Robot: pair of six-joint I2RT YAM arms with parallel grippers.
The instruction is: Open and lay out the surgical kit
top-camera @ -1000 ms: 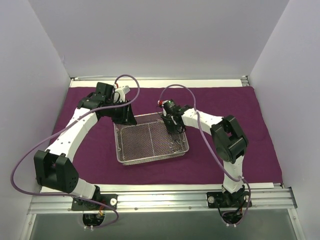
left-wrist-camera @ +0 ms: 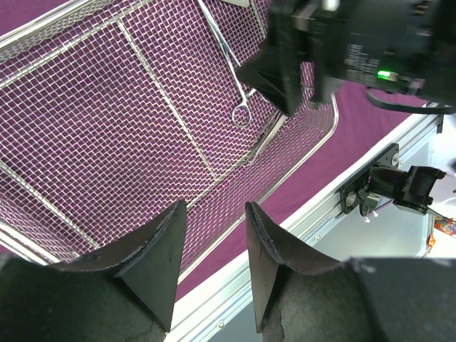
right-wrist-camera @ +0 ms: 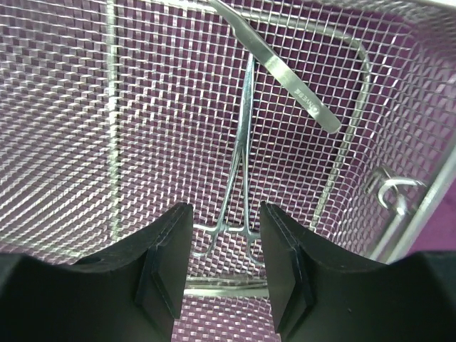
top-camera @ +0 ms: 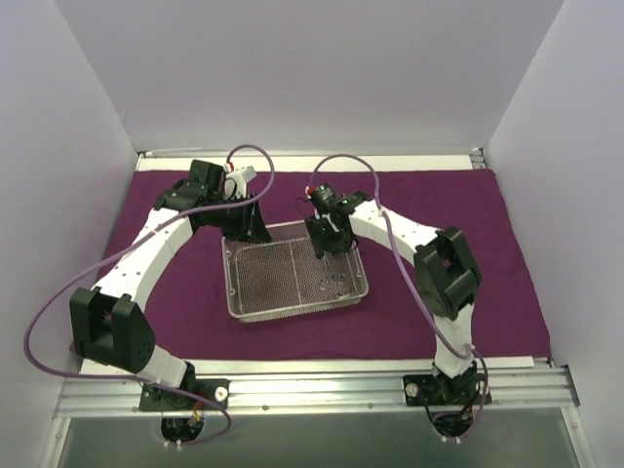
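Note:
A wire mesh tray (top-camera: pixel 261 310) holds steel instruments. In the right wrist view a long scissor-like instrument (right-wrist-camera: pixel 242 135) lies along the mesh, with a flat steel piece (right-wrist-camera: pixel 288 77) beside its upper end and another rod-like piece (right-wrist-camera: pixel 228 285) across below its rings. My right gripper hangs open over these, with nothing between its fingers. My left gripper is over the left part of the tray, fingers part open and empty. The left wrist view also shows ringed scissors (left-wrist-camera: pixel 235 78) near the right gripper's body.
The purple cloth (top-camera: pixel 439 302) around the tray is clear. The frame rails (top-camera: pixel 302 367) and grey side walls bound the area. Both arms reach in toward the tray from either side.
My right arm has shifted slightly over the tray's right part, most recently leftward and toward the front. My left arm has barely moved.

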